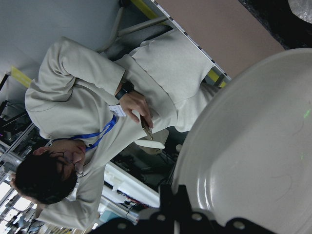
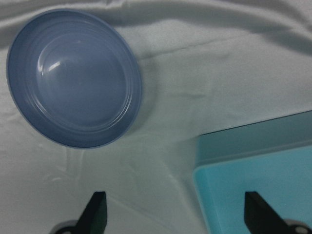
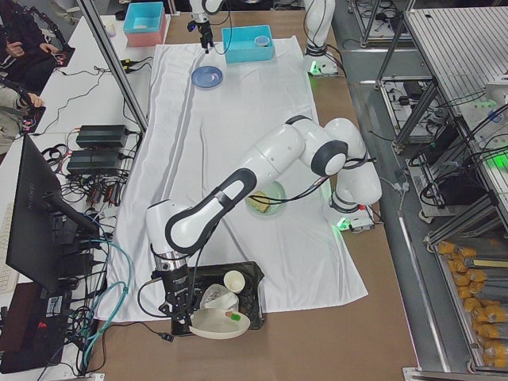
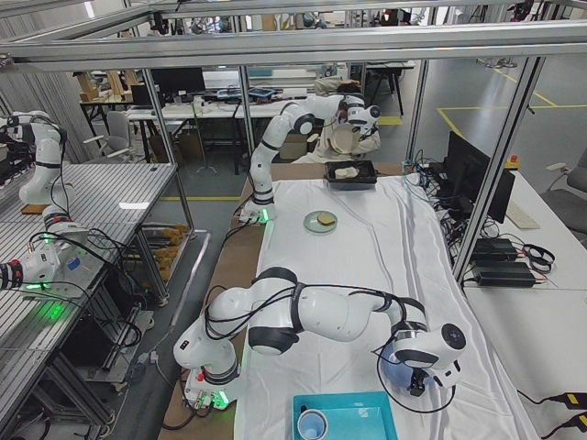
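My left gripper (image 3: 181, 313) is over a black tray (image 3: 252, 287), shut on the rim of a cream plate (image 1: 251, 141), which is tilted at the tray's front. A white cup (image 3: 234, 280) and a clear wrapped item (image 3: 218, 296) lie in the tray. My right gripper stands open with nothing between its fingers, above the white cloth beside a blue plate (image 2: 78, 83) and a turquoise bin (image 2: 229, 190).
A green plate (image 4: 314, 224) with a yellow item (image 4: 326, 218) sits mid-table, partly under the left arm in the left camera view. The cloth's middle is mostly clear. A person in a pale top (image 1: 83, 92) is beyond the table's edge.
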